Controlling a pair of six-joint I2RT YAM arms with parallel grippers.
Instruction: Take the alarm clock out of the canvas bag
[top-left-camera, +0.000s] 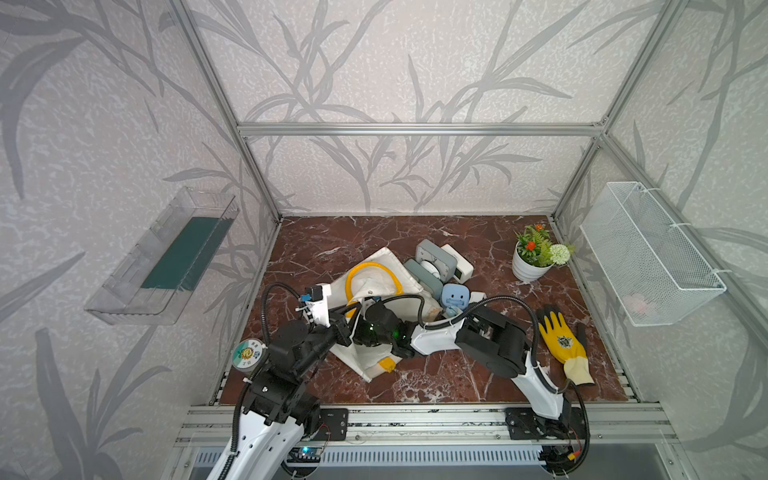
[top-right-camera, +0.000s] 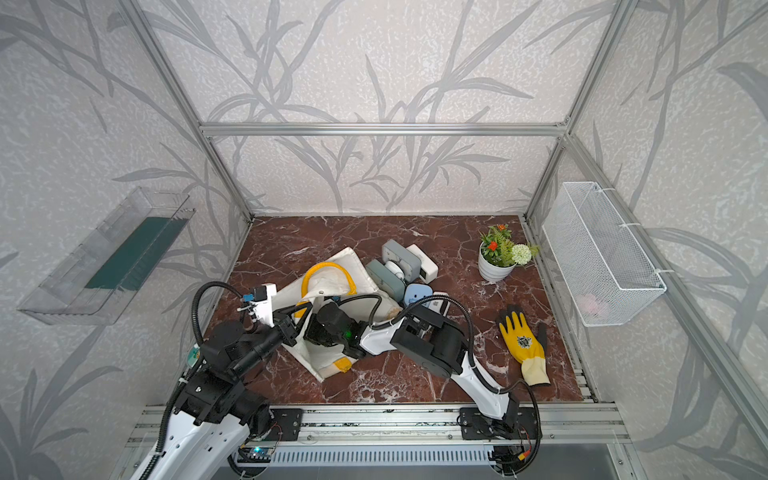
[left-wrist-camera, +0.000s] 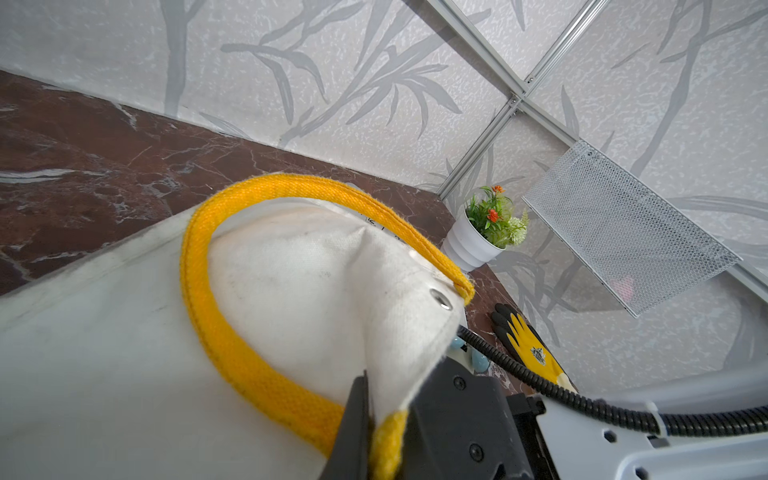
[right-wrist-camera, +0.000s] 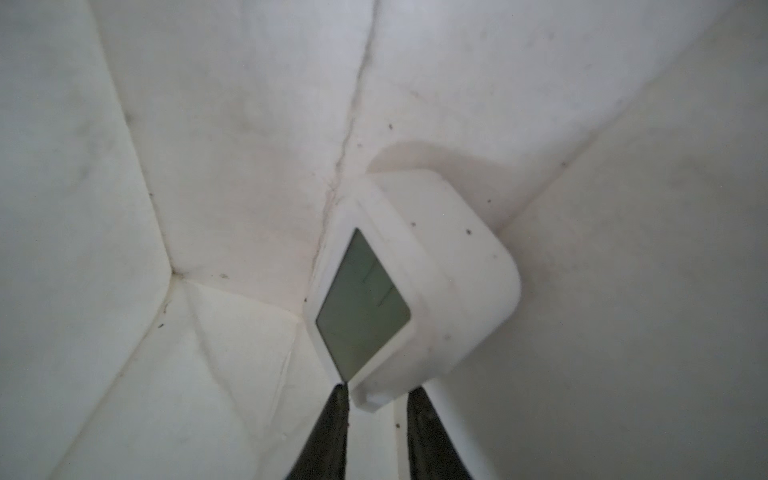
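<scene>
The canvas bag (top-left-camera: 382, 268), white with yellow handles, lies on its side near the left of the table. Its rim, beside a yellow handle (left-wrist-camera: 264, 384), is pinched in my left gripper, which is shut on the cloth. My right gripper reaches into the bag, its fingers part open. In the right wrist view the alarm clock (right-wrist-camera: 460, 248), white with a grey-green screen, rests tilted against the inner canvas. Its lower corner shows between my fingertips, which flank it; a firm grip on it does not show. Both top views hide the clock.
Several grey, white and blue objects (top-left-camera: 457, 296) stand to the right of the bag, by its back part. A potted plant (top-left-camera: 529, 257) and a yellow glove (top-left-camera: 564, 340) are at the right. Wire baskets (top-left-camera: 656, 248) hang on the side walls. The back left of the table is clear.
</scene>
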